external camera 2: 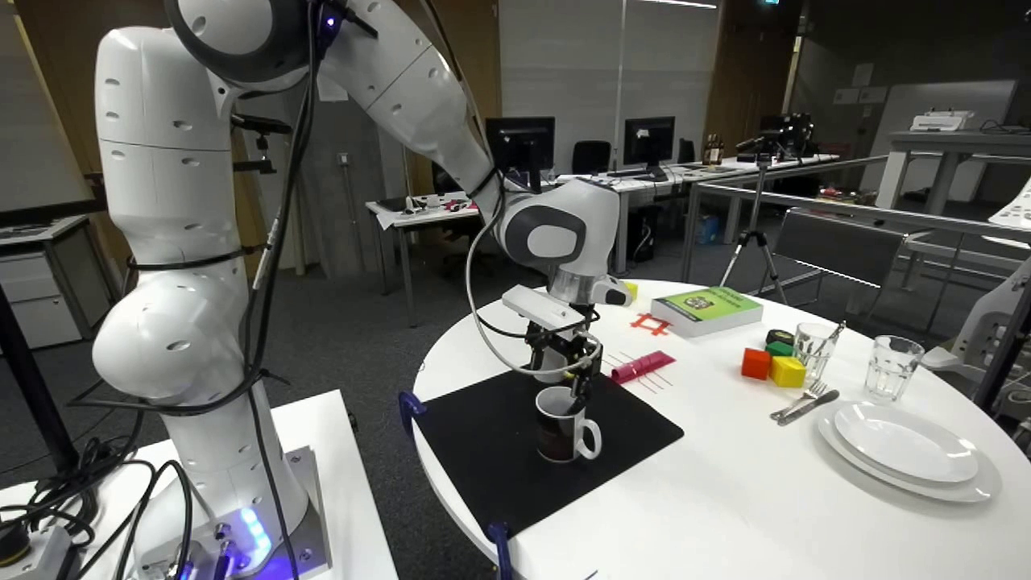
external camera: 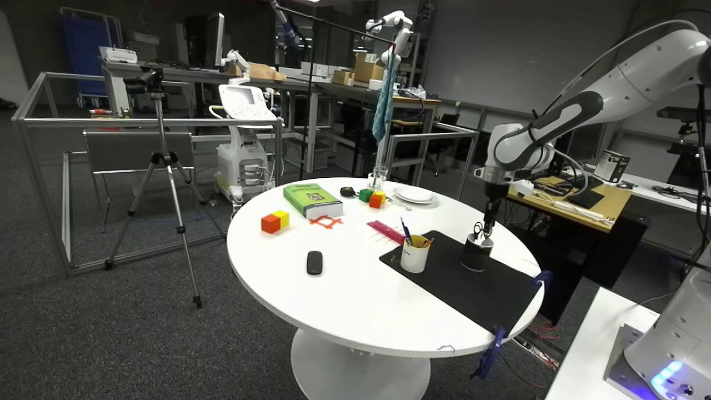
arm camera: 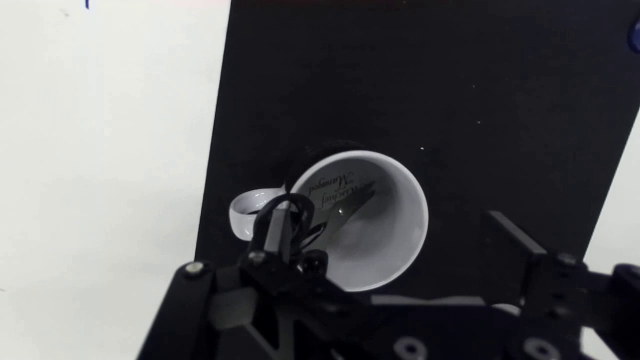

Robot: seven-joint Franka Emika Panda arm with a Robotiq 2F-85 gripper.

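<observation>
A dark mug (external camera 2: 557, 432) with a white inside stands upright on the black mat (external camera: 466, 293). Black-handled scissors (arm camera: 304, 231) lean in it, their handles over the rim on the mug-handle side and their blades down inside. My gripper is open just above the mug, its fingers set wide apart. In the wrist view the left finger (arm camera: 277, 231) overlaps the scissors' handle loops; whether it touches them I cannot tell. The right finger (arm camera: 516, 231) appears beyond the mug's other side, over bare mat.
A white cup of pens (external camera: 414, 256) stands on the mat near the mug. Farther off are a pink packet (external camera: 385, 231), a green book (external camera: 313, 201), coloured blocks (external camera 2: 773, 366), plates (external camera 2: 904, 445) and glasses (external camera 2: 891, 369). Blue clamps (external camera: 491, 353) grip the table edge.
</observation>
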